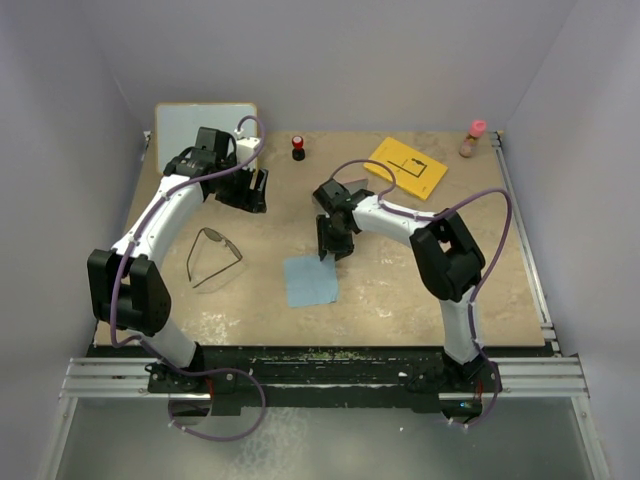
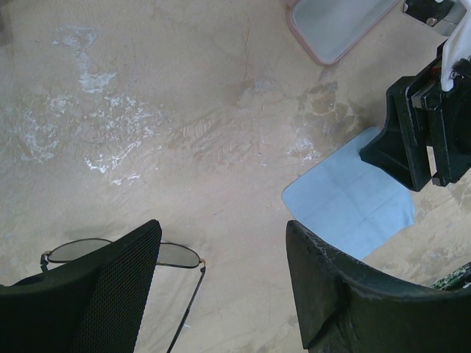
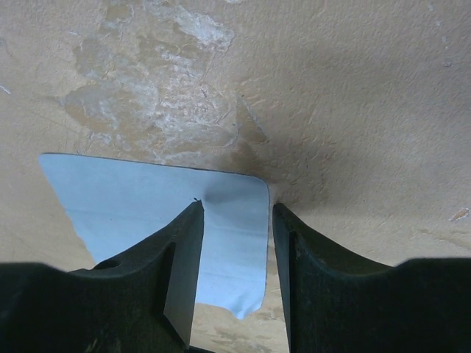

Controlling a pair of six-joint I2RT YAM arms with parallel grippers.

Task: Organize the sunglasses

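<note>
Dark-rimmed sunglasses (image 1: 220, 240) lie on the table at the left, partly behind my left fingers in the left wrist view (image 2: 176, 254). My left gripper (image 1: 255, 190) hangs open above and behind them, nothing between its fingers. A light blue cloth (image 1: 310, 280) lies flat at the centre front. My right gripper is low over the cloth's corner, part open, its fingertips either side of that corner and edge; whether it pinches the fabric, I cannot tell.
A grey-pink tray (image 2: 338, 22) lies behind the right gripper, a yellow board (image 1: 420, 170) at back right, a pink-capped bottle (image 1: 474, 140), a small red-topped bottle (image 1: 298, 148) and a white board (image 1: 185, 120) at the back. The front right is clear.
</note>
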